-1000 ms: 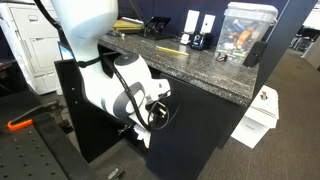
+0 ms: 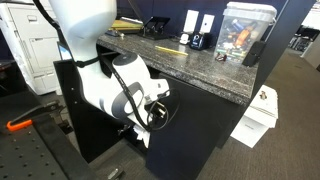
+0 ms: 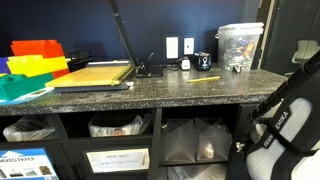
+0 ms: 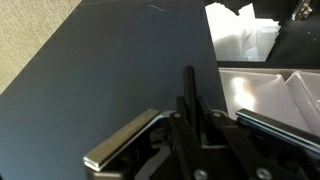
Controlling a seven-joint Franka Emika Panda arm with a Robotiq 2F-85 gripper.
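Note:
My gripper is low at the cabinet front, its dark fingers drawn together over a black panel (image 4: pixel 110 60) in the wrist view. The fingers look shut; against the black surface I cannot make out what lies between them. In exterior view 1 the white arm (image 2: pixel 105 65) reaches down to the near side of the black panel (image 2: pixel 195 120), under the counter. There the fingertips are hard to see against the dark cabinet. Exterior view 2 shows part of the arm (image 3: pixel 280 135) at the right edge.
A speckled countertop (image 2: pixel 205 75) overhangs the arm. On it stand a clear tub (image 2: pixel 242 35) and a yellow pencil-like stick (image 2: pixel 171 51). Shelves with clear bins (image 3: pixel 180 138) sit below. White paper or plastic (image 4: pixel 240 32) lies past the panel's edge.

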